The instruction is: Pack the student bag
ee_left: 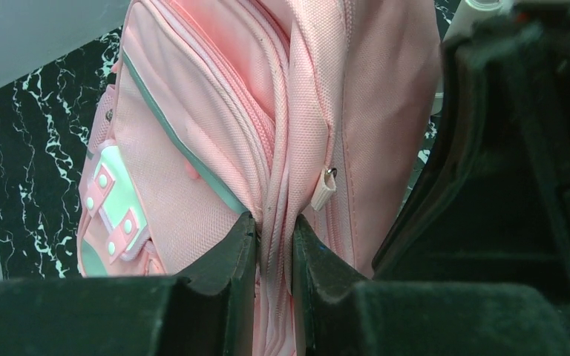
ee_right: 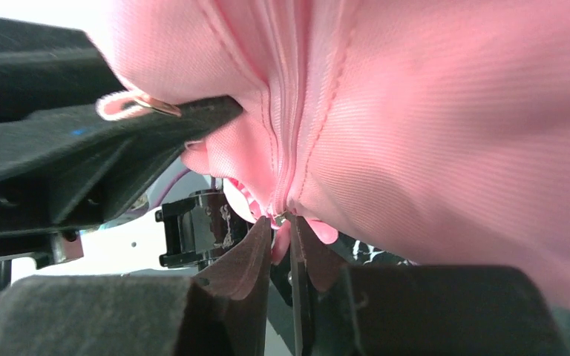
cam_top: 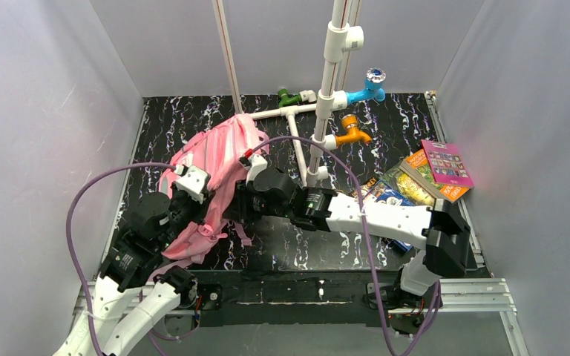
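Observation:
The pink backpack point(cam_top: 226, 141) lies at the left of the dark marbled table. My left gripper is shut on a gathered fold of its fabric along a zip edge. A small zipper pull point(ee_left: 324, 189) hangs just above that grip. My right gripper is close beside the left, at the bag's right side. Its fingers stand slightly apart at the low end of a zip seam, around another pink zipper pull point(ee_right: 282, 239); a firm hold does not show. The bag's inside is hidden.
To the right lie a pink book point(cam_top: 447, 163), an orange-and-green book point(cam_top: 415, 185) and a blue book point(cam_top: 386, 194), partly under my right arm. White pipes point(cam_top: 297, 144) with an orange tap point(cam_top: 352, 132) and a blue tap point(cam_top: 371, 89) stand behind the arms.

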